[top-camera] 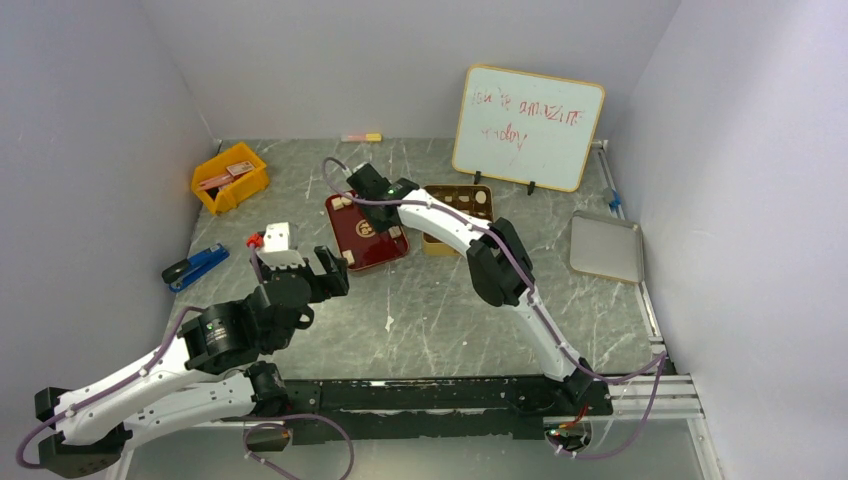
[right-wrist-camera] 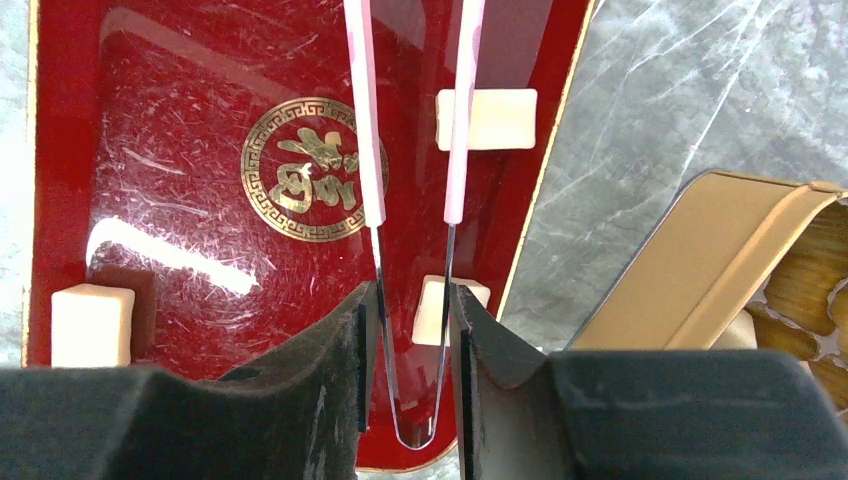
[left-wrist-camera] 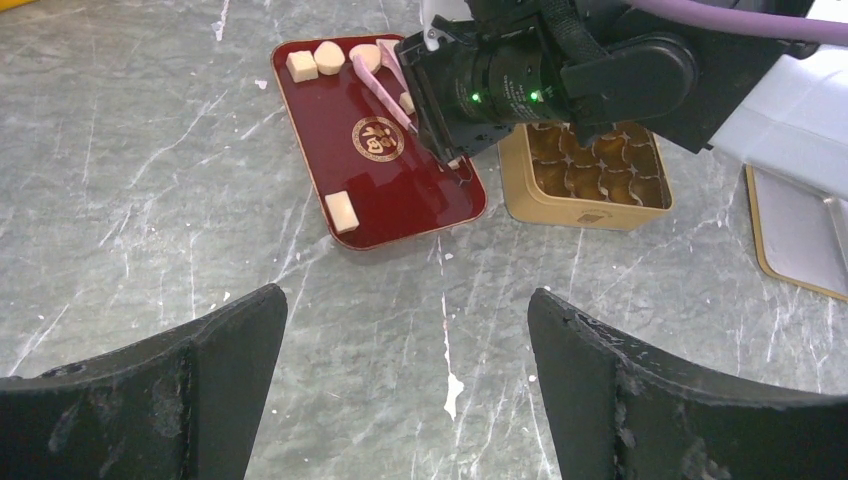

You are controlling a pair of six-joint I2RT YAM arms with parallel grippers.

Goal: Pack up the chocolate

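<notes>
Pale chocolate pieces (right-wrist-camera: pixel 92 326) lie on the red tray (left-wrist-camera: pixel 350 170). My right gripper is over the tray, its fingers on the two arms of pink-handled steel tongs (right-wrist-camera: pixel 462 130); the tongs' tips straddle a piece (right-wrist-camera: pixel 478 300) at the tray's edge, though contact is unclear. The tan compartment box (left-wrist-camera: pixel 545 210) stands right of the tray, partly under the right arm in the top view. My left gripper stands open and empty over bare table, nearer the front than the tray.
A yellow bin (top-camera: pixel 250 180) and blue stapler (top-camera: pixel 205 265) sit at the left. A whiteboard (top-camera: pixel 528 140) stands at the back, a grey tray (top-camera: pixel 606 250) at the right. The front middle table is clear.
</notes>
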